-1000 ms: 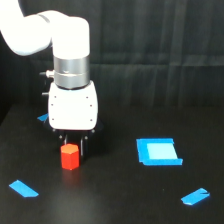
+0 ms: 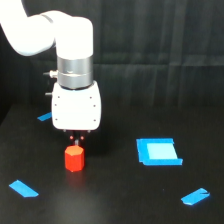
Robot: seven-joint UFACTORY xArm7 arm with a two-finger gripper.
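Observation:
A small red block [image 2: 74, 158], roughly six-sided from this side, is at the left of the dark table. Directly above it is my white gripper [image 2: 77, 140], pointing down from the arm. The dark fingers are small and hard to make out against the black background. They end at or just behind the block's top. I cannot tell whether they touch or grip it, nor whether the block rests on the table.
On the right lies a pale square [image 2: 161, 151] edged with blue tape. Blue tape strips [image 2: 23, 188] mark the front left and front right. The middle of the table is clear, and a dark curtain [image 2: 150, 60] hangs behind.
The arm and gripper have shifted slightly right. The red block also appears a little further right and slightly lower in view. The dark fingers look closer together than before.

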